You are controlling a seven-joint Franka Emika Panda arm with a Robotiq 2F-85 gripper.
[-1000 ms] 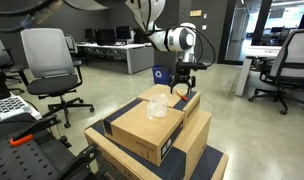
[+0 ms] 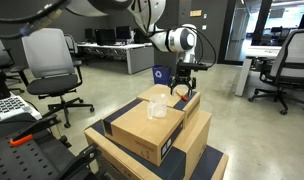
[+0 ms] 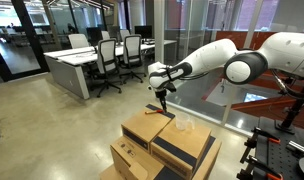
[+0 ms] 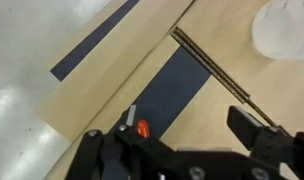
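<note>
My gripper (image 2: 186, 78) hangs above the far end of the cardboard boxes, its fingers apart and nothing visibly held. In the wrist view, dark fingers (image 4: 244, 126) stand on either side along the bottom. A small red object (image 4: 143, 128) with a pale part beside it shows low between them, partly covered by the gripper; its full shape cannot be made out. From the first exterior view, the red object (image 2: 185, 97) lies on the box top below the gripper. A clear or whitish plastic container (image 2: 157, 106) stands nearer the arm's base on the boxes.
Cardboard boxes (image 2: 147, 128) with dark tape strips form the work surface, with a narrow seam between them. Bare floor (image 3: 67, 145) surrounds them. Office chairs (image 3: 107, 60) and desks stand farther off.
</note>
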